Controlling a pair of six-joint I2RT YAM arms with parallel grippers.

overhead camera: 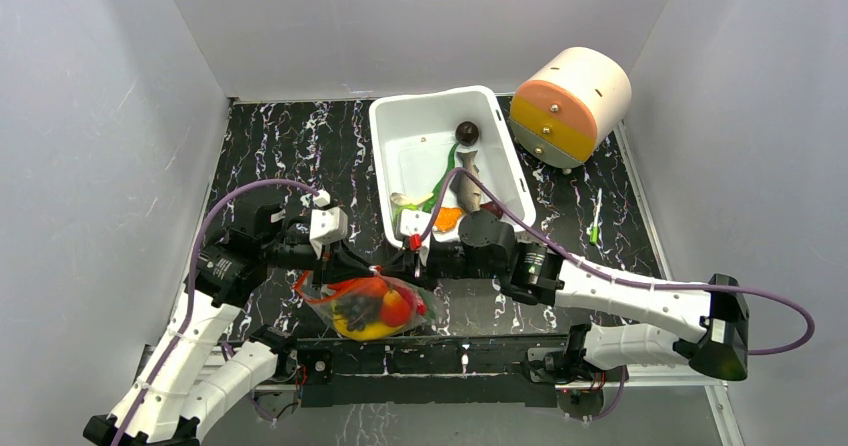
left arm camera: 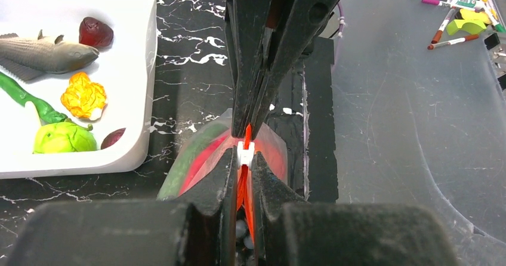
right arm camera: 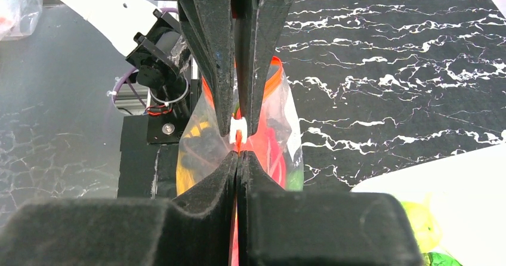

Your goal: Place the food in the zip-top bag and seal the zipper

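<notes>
Below the meeting grippers hangs the clear zip top bag [overhead camera: 345, 311] with an orange zipper rim. Food shows through it: a red fruit [overhead camera: 396, 309], dark grapes and something yellow. My left gripper is shut on the bag's small white slider [right arm camera: 238, 130], which sits between its fingertips. Directly facing it, my right gripper is shut on the orange zipper rim [left arm camera: 248, 133] just beside the slider. Farther along, the rim [right arm camera: 273, 81] curves away behind the left fingers in the right wrist view; whether it is sealed there is unclear.
Behind the grippers stands a white bin [overhead camera: 420, 126] with a fish [left arm camera: 56, 54], an orange cauliflower [left arm camera: 83, 96] and other foods. A cylindrical drawer box [overhead camera: 570, 106] occupies the back right, with a green-handled tool [overhead camera: 595, 228] nearby. Counter at the left back is clear.
</notes>
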